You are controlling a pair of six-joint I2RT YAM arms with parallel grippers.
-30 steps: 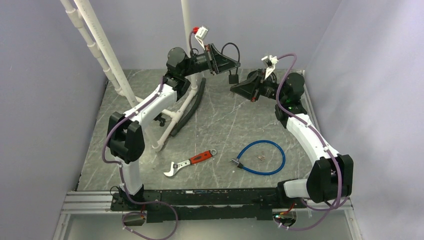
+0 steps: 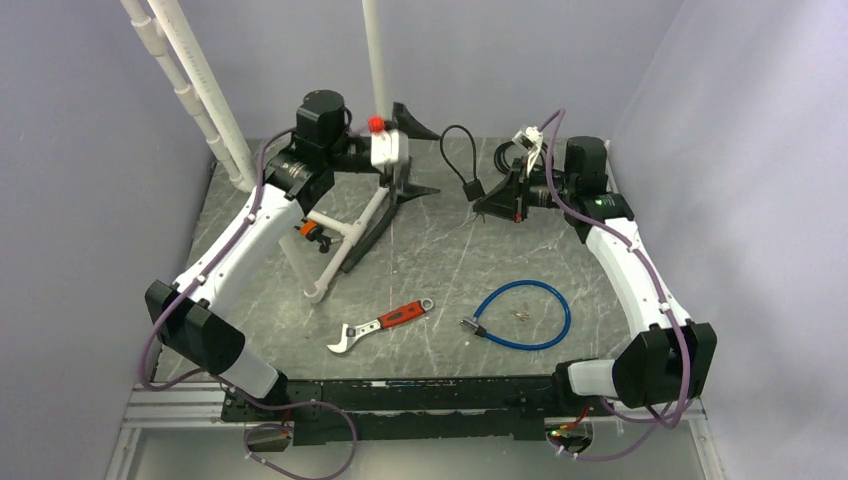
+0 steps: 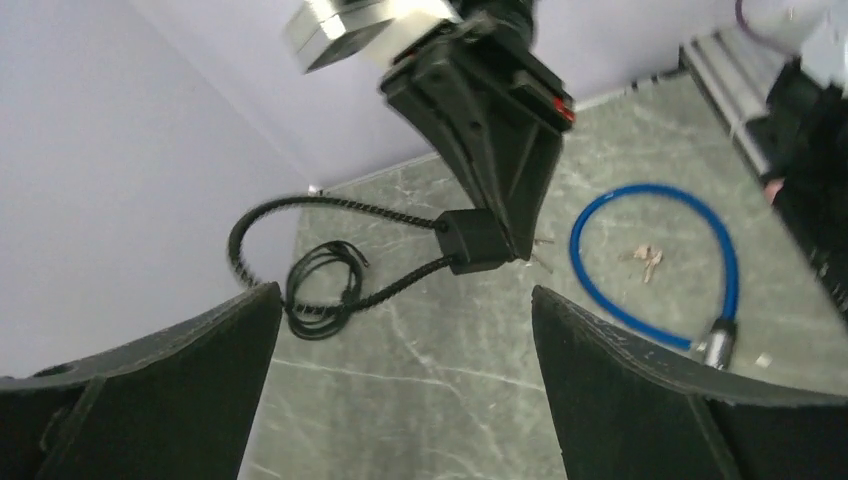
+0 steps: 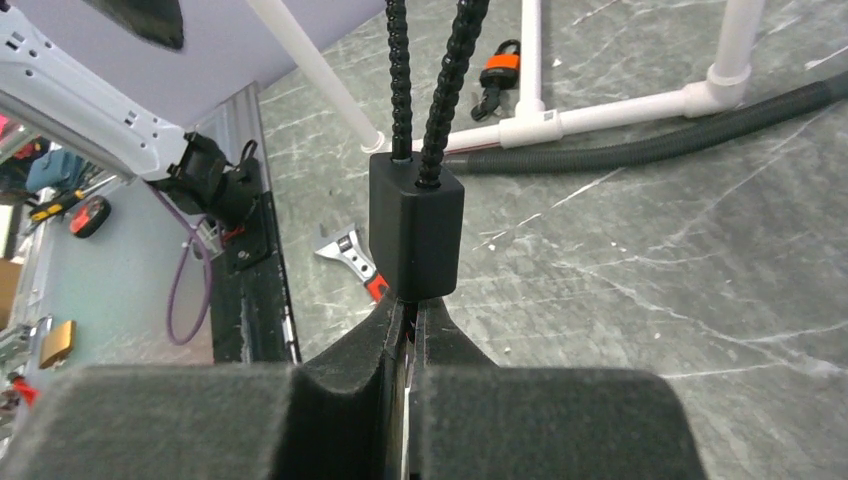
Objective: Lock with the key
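Observation:
A black padlock (image 2: 474, 190) with a long black cable shackle (image 2: 458, 130) is held up off the table by my right gripper (image 2: 482, 205). In the right wrist view, the fingertips meet right under the lock body (image 4: 415, 230). A thin strip of metal, the key (image 4: 409, 350), shows between the fingers; its tip at the lock is hidden. The shackle's two legs both enter the lock body. My left gripper (image 2: 437, 163) stands wide open to the left of the shackle, apart from it. The left wrist view shows loop and lock beyond its fingers (image 3: 610, 380).
A blue cable lock (image 2: 566, 315) lies at front right around loose keys (image 2: 521, 314). An adjustable wrench (image 2: 380, 324) rests at front centre. White pipe frame (image 2: 350, 240), with an orange-black padlock (image 2: 311, 231), stands at left. Coiled black cable (image 3: 310, 325) lies behind. Mid-table is clear.
My left gripper was at the shackle; it has let go, turned and drawn back left, its fingers now wide open. The right gripper and lock have shifted slightly right and forward.

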